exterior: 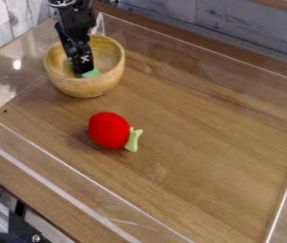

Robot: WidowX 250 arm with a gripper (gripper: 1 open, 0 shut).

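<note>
My black gripper (83, 59) reaches down into a wooden bowl (86, 85) at the upper left of the camera view, over a green object (90, 74) that it partly hides; whether the fingers touch it or how far they stand apart is unclear. A red vegetable or fruit (109, 130) with a pale green end lies on the table below the bowl.
The wooden table (210, 161) is bare on the right and in the middle. A grey wall (235, 28) runs along the back, and the table's raised edge runs along the left.
</note>
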